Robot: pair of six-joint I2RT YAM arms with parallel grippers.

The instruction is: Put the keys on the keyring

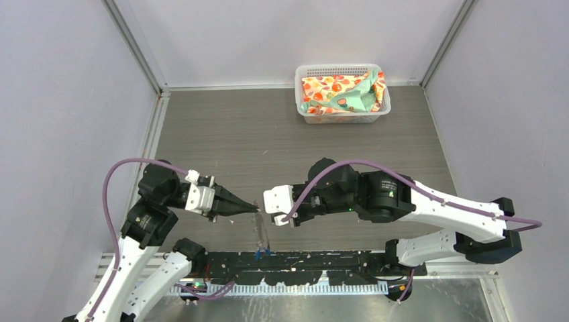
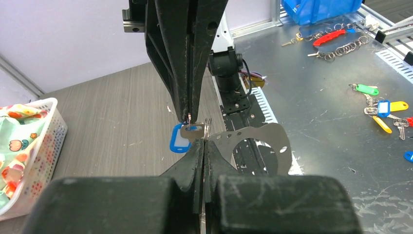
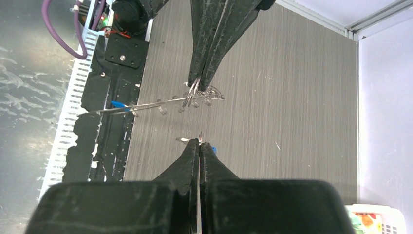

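My left gripper [image 1: 255,208] is shut on the keyring, a thin metal piece with several small rings, hanging at its fingertips and seen edge-on in the right wrist view. My right gripper is shut on a key with a blue tag [image 2: 179,141], at its fingertips just beside the keyring's upper end in the left wrist view. Whether the key touches or threads the ring cannot be told.
A white basket [image 1: 342,117] with patterned cloth stands at the back. In the left wrist view, keys with coloured tags [image 2: 383,108] and a blue bin [image 2: 316,9] lie on the metal surface. The middle floor is clear.
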